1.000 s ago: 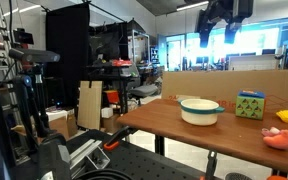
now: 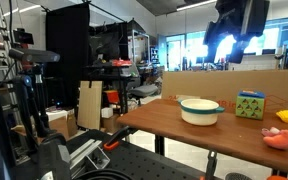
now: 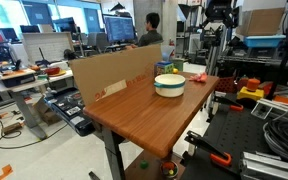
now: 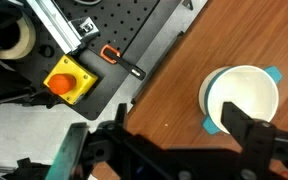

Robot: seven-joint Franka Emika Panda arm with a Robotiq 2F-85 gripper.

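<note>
High over the table (image 2: 169, 122), near the top of exterior view 1, my gripper (image 2: 226, 48) hangs open. Its dark fingers stand wide apart in the wrist view, with nothing between them. A white bowl with a blue-green rim and small tabs (image 4: 242, 98) rests upright below and to the right there; its inside looks empty. To its right in exterior view 1 stands a green block-like box with blue on top (image 2: 249, 106). A pink object (image 2: 278, 138) lies at the near right, and a yellow item (image 2: 287, 117) sits behind it.
A tan panel (image 3: 109, 76) stands along one table edge. Beside the table, the dark robot base plate carries a yellow box with a red button (image 4: 61, 84) and an orange-and-black clamp (image 4: 122, 62). Much of the table is bare.
In exterior view 1 my gripper has moved right and somewhat lower, looking larger now. The bowl, box and other tabletop things have stayed in place.
</note>
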